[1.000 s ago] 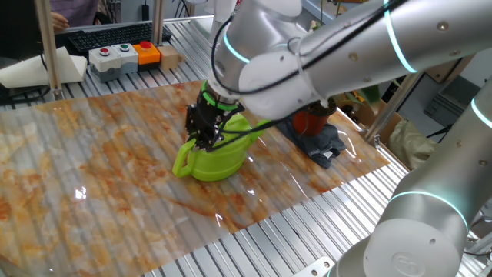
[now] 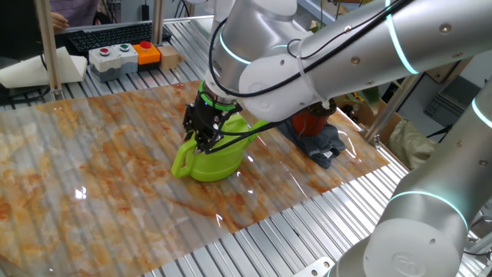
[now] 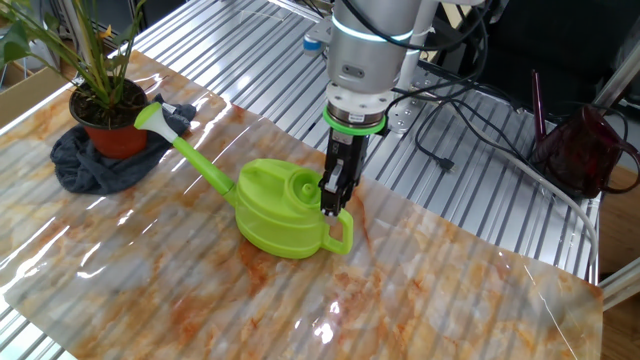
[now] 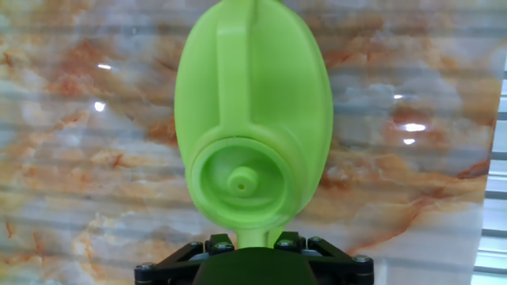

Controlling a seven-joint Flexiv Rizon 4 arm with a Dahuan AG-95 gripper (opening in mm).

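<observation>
A bright green watering can (image 3: pixel 275 215) stands upright on the marbled sheet, its long spout toward the potted plant. My gripper (image 3: pixel 332 207) is down at the handle side of the can, pointing downward. In the wrist view, the can's body (image 4: pixel 277 103) and round filler opening (image 4: pixel 242 184) lie straight ahead. The gripper's black fingers (image 4: pixel 219 242) are close together on both sides of the can's narrow handle (image 4: pixel 253 237), and appear shut on it. In exterior view 1, the arm and cables partly cover the can (image 2: pixel 219 163), with the handle loop (image 2: pixel 183 159) showing at the left.
A plant in a brown pot (image 3: pixel 112 125) sits on a dark cloth (image 3: pixel 75 165) beyond the spout. A dark red watering can (image 3: pixel 580 150) stands off to the right. Button boxes (image 2: pixel 114 63) are at the back. The sheet's left part is clear.
Over the last second, the gripper and the green can have shifted together very slightly to the left in exterior view 1. The plant and the cloth have not moved.
</observation>
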